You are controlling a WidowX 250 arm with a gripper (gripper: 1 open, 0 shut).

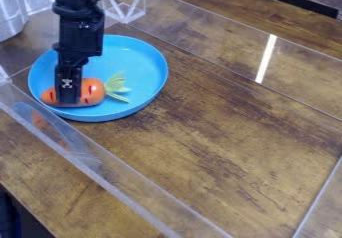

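A blue plate (pixel 142 70) sits on the wooden table at the left. On it lies an orange vegetable (pixel 90 94) with a pale green leafy top (pixel 115 86), perhaps a toy carrot. My black gripper (pixel 67 88) reaches down from the top onto the orange piece and is shut on it. The fingertips are partly hard to make out against it.
Clear plastic walls (pixel 80 157) run along the lower left and the right side of the work area. The wooden table (pixel 214 152) is bare to the right of the plate.
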